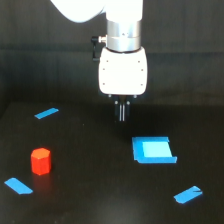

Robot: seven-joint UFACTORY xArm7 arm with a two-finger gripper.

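Observation:
High over the dark table, my gripper (122, 112) points straight down under its white housing (123, 73). Its two fingers are close together, and nothing shows between them; the gripper looks shut. A red block (41, 161) rests on the table at the left, well away from the gripper. To the right of and below the gripper in the view lies a blue square outline (138, 150) with a paler blue patch (157, 149) inside it.
Strips of blue tape lie at the back left (47, 113), the front left (18, 186) and the front right (188, 195). The dark table between the red block and the blue square is clear. A dark curtain (190, 60) hangs behind.

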